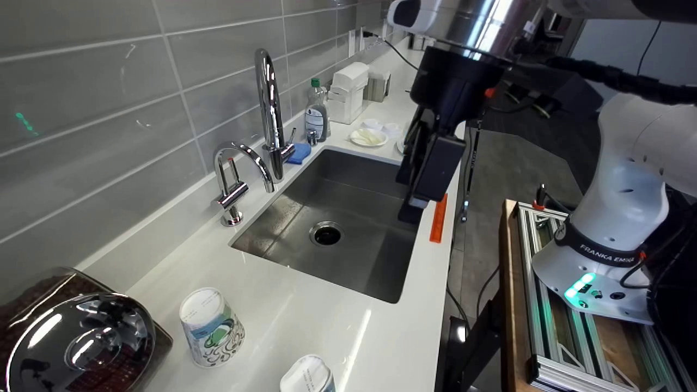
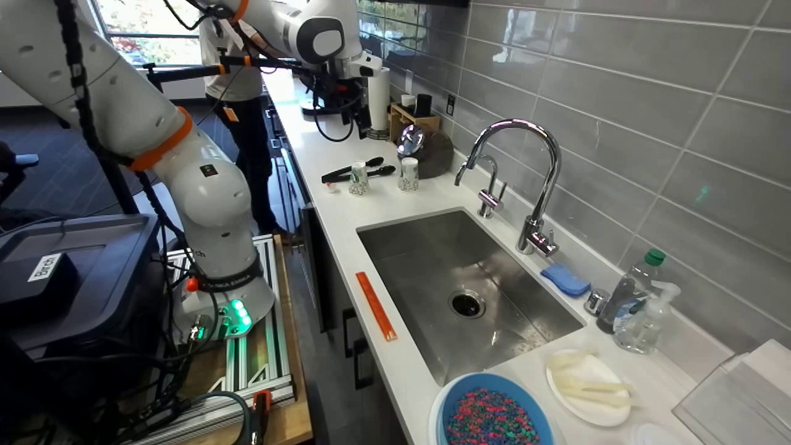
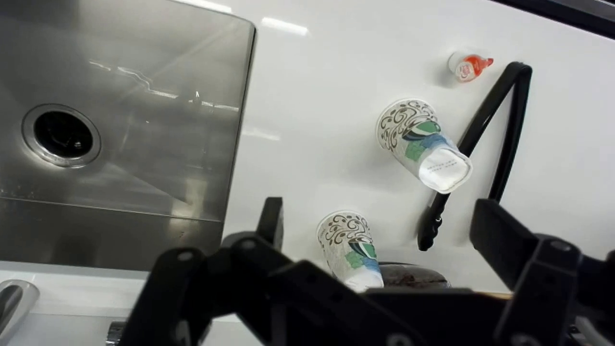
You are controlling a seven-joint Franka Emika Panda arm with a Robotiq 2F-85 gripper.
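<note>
My gripper is open in the wrist view, with nothing held between its fingers. Below it on the white counter stand two upside-down patterned paper cups: one point(image 3: 424, 144) ahead of the fingers, the other point(image 3: 351, 248) near the left finger and partly hidden by the gripper. Black tongs point(image 3: 484, 121) lie spread beside the first cup. A small white bottle with a red tip point(image 3: 468, 66) is near the tongs' joined end. In exterior view 1 the gripper point(image 1: 413, 208) hangs in front of the sink's right side as seen from there.
The steel sink point(image 2: 415, 296) has two chrome taps point(image 2: 545, 200) on its wall side. An orange strip point(image 2: 376, 305) lies along the front edge. A blue bowl of coloured bits point(image 2: 448, 415), a plate point(image 2: 593, 393) and soap bottles point(image 2: 630, 293) stand beyond. A dark lidded container point(image 1: 85, 340) sits by the wall.
</note>
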